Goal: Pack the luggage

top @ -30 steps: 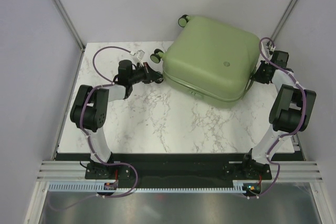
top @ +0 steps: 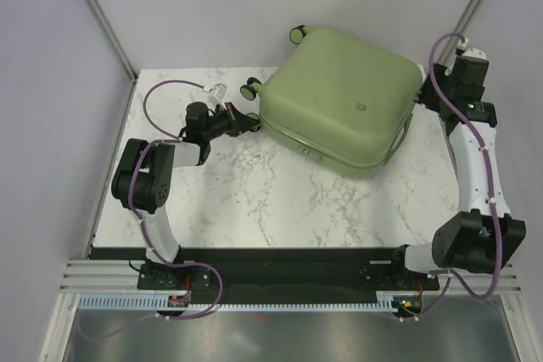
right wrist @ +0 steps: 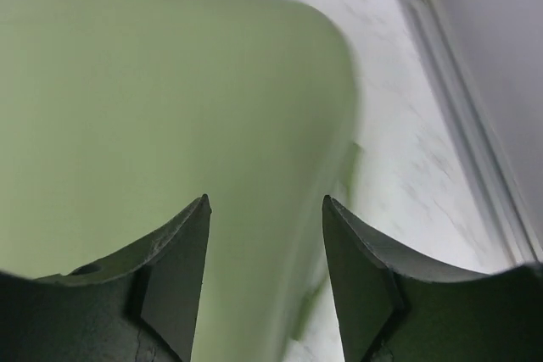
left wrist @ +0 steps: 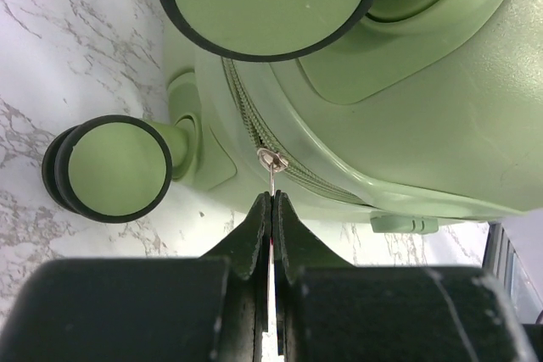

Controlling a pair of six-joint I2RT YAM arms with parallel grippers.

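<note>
A closed green suitcase (top: pixel 339 95) lies on the marble table, angled, with wheels at its left end. My left gripper (top: pixel 250 123) is at the suitcase's lower left corner; in the left wrist view its fingertips (left wrist: pixel 271 197) are shut just below the zipper pull (left wrist: pixel 273 160), on what looks like a thin tab hanging from it. My right gripper is open, raised above the suitcase's right end, where a strap-like handle runs along the side. The right wrist view is blurred.
The marble table (top: pixel 221 201) is clear left of and in front of the suitcase. Pale walls (top: pixel 59 125) enclose the left, back and right sides, close to the right arm.
My right arm has risen away from the handle at the suitcase's right side, now blurred in motion. The left gripper and suitcase have shifted very slightly.
</note>
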